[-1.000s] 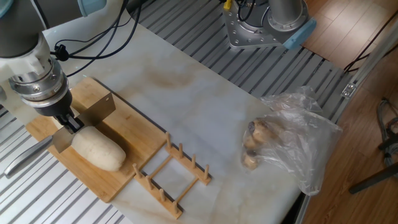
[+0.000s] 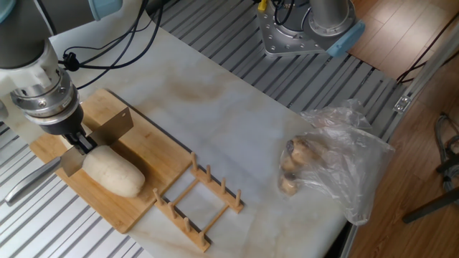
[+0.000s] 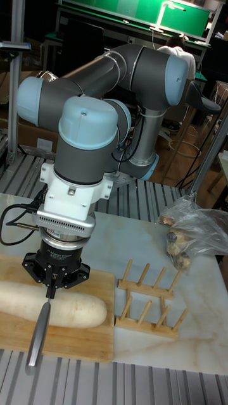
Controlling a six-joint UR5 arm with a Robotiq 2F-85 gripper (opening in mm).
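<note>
My gripper point(image 2: 86, 146) is shut on a broad metal cleaver point(image 2: 113, 130), gripping it near the top of the blade. The cleaver's steel handle point(image 2: 32, 180) sticks out past the board's near edge. The blade stands across a long white radish point(image 2: 115, 172); how far it reaches into the radish cannot be seen. In the other view the radish point(image 3: 77, 311) lies lengthwise on a wooden cutting board point(image 3: 81, 347), on both sides of the blade. There the cleaver's handle point(image 3: 39, 336) points toward the camera, under the gripper point(image 3: 51, 292).
A wooden peg rack point(image 2: 193, 197) stands beside the board point(image 2: 161, 147). Farther along the pale table, a clear plastic bag point(image 2: 351, 161) holds brownish lumps point(image 2: 305, 152). Bare tabletop point(image 2: 222, 107) lies between the board and the bag. Cables point(image 2: 118, 61) loop beside the arm.
</note>
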